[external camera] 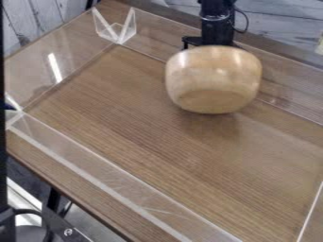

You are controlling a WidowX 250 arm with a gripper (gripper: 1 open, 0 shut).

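A light wooden bowl [213,83] stands tilted toward the camera at the upper middle of the wooden table [151,161], its rounded outside filling the view of it. The black gripper [214,43] is directly behind it, at the back, its lower part hidden by the bowl. Whether its fingers are shut, and on what, cannot be seen; the green object is out of sight.
A small clear plastic piece [113,25] sits at the back left. A pale wall runs behind the table. The front and left middle of the table are clear. Dark parts show at the lower left edge.
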